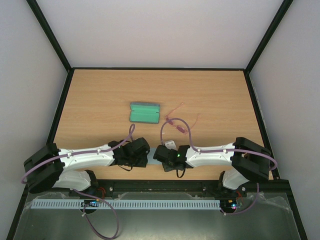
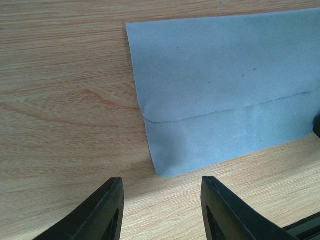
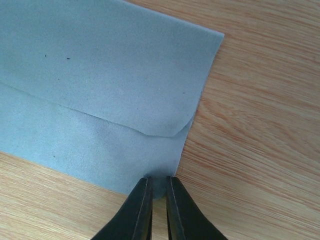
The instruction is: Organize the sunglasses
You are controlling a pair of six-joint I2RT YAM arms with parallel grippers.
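Note:
A folded light-blue cloth (image 2: 225, 70) lies flat on the wood near the front edge. My left gripper stands open by its near left corner, empty between the fingers. At the cloth's opposite near corner is my right gripper, its fingers (image 3: 146, 197) close together but a narrow gap apart. Part of that corner shows in the gap, and no grip on it is visible. Pink-framed sunglasses (image 1: 181, 129) rest on the table beyond the right arm, partly behind its purple cable. An open green case (image 1: 145, 114) sits to their left.
Both forearms reach inward along the table's front edge, with their gripper ends close together over the cloth. Purple cables loop above the arms. The back and both sides of the wooden table (image 1: 100, 100) are otherwise clear.

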